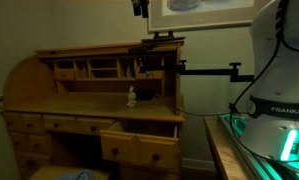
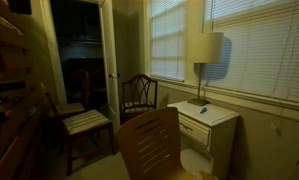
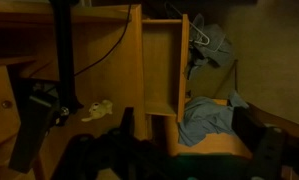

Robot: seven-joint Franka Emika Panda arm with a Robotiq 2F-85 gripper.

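In the wrist view my gripper is open, its dark fingers wide apart at the bottom edge with nothing visible between them. Ahead of it stands a pulled-out wooden drawer (image 3: 162,65), whose visible inside looks bare. A crumpled grey cloth (image 3: 204,121) lies beside and below the drawer; another bit of cloth (image 3: 209,45) is farther up. On the desktop rests a small pale figurine (image 3: 97,110), upright in exterior view 1, where the figurine (image 1: 131,97) stands behind the open drawer (image 1: 139,146). Dimness hides finer detail.
A wooden desk (image 1: 79,104) with cubbyholes fills exterior view 1. Black bars (image 1: 204,71) and a cable cross near its right side. In exterior view 2 are a wooden chair (image 2: 151,140), a white side desk (image 2: 211,128) and a lamp (image 2: 202,50).
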